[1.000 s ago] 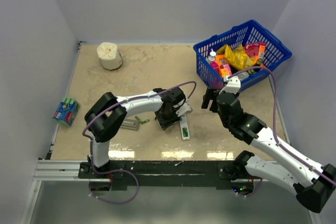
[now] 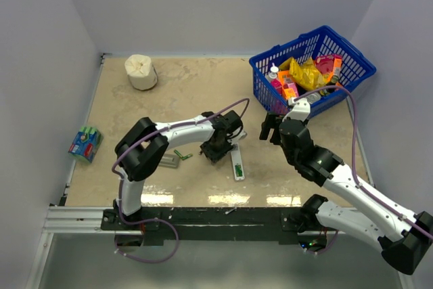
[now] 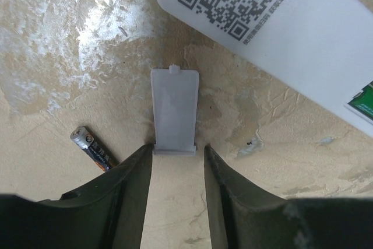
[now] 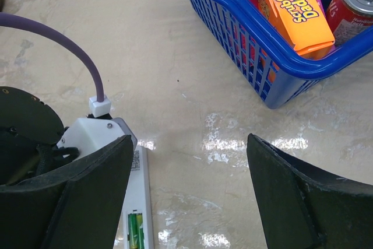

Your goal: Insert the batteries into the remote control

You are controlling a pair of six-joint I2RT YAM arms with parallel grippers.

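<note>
The white remote (image 2: pixel 237 164) lies with its back up, two green batteries in its compartment, also in the right wrist view (image 4: pixel 137 202). In the left wrist view the grey battery cover (image 3: pixel 174 109) lies flat beside the remote (image 3: pixel 291 39); my left gripper is part open at its near end, fingertips either side; whether they touch it I cannot tell. A dark battery (image 3: pixel 93 147) lies left of it. Green batteries (image 2: pixel 183 155) lie on the table. My right gripper (image 2: pixel 272 126) stands open with nothing between its fingers.
A blue basket of goods (image 2: pixel 260 74) stands back right. A white roll (image 2: pixel 141 71) is back left, a coloured pack (image 2: pixel 85 143) at the left edge, a grey object (image 2: pixel 166 162) near the left arm. The middle back of the table is clear.
My left gripper has shifted slightly toward the back over the table in the top view. The right arm has not moved.
</note>
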